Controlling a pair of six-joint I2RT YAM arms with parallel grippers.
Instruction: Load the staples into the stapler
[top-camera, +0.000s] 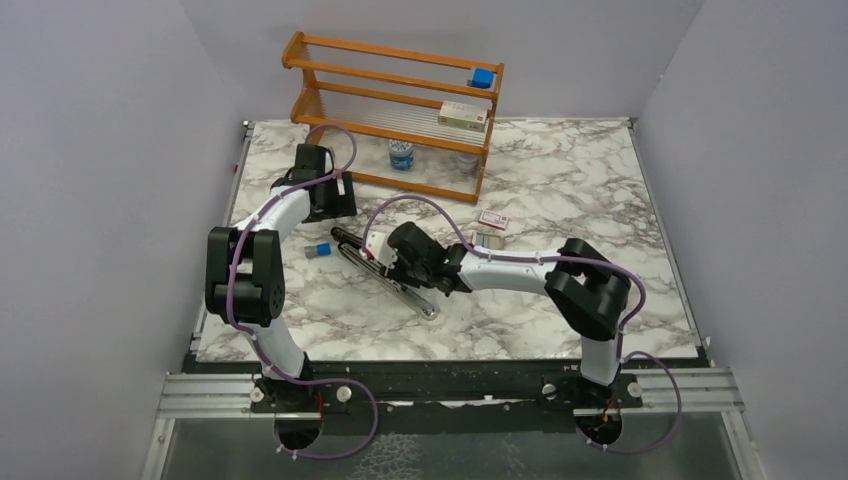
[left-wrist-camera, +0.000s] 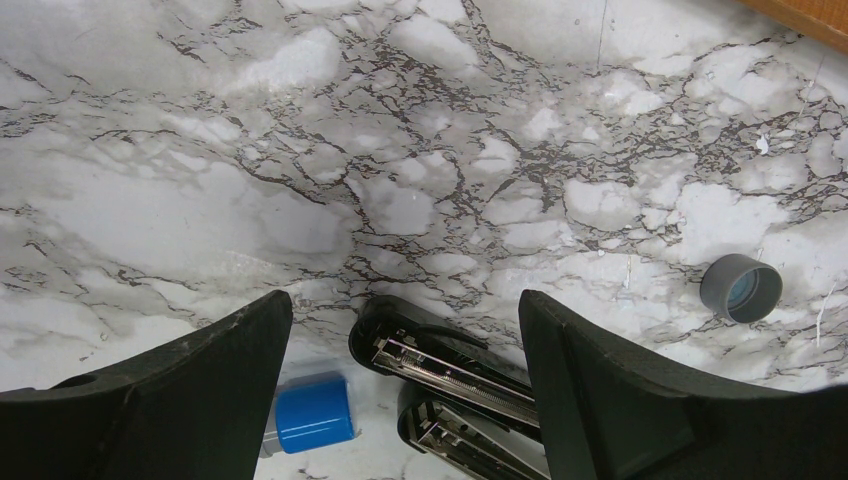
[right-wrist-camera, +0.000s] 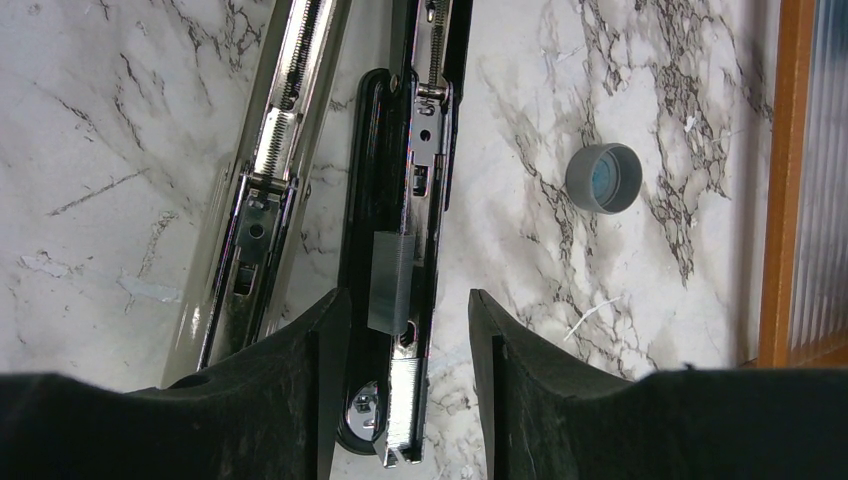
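Observation:
The black stapler (right-wrist-camera: 365, 150) lies open, its steel channel exposed. A strip of staples (right-wrist-camera: 390, 280) rests along the channel's left side, and more staples (right-wrist-camera: 403, 400) show nearer the front end. A grey-cream stapler (right-wrist-camera: 250, 200) lies alongside, also open. My right gripper is open above the black stapler, around the staple strip's lower end in its wrist view, holding nothing. My left gripper hangs at the upper left of the top view, fingers apart and empty, with the staplers' far ends below it.
A blue-capped object (left-wrist-camera: 312, 415) lies left of the staplers, a grey cap (left-wrist-camera: 740, 288) to their right. A wooden shelf (top-camera: 390, 130) stands at the back. A small staple box (top-camera: 494, 218) lies right of centre. The table's right side is clear.

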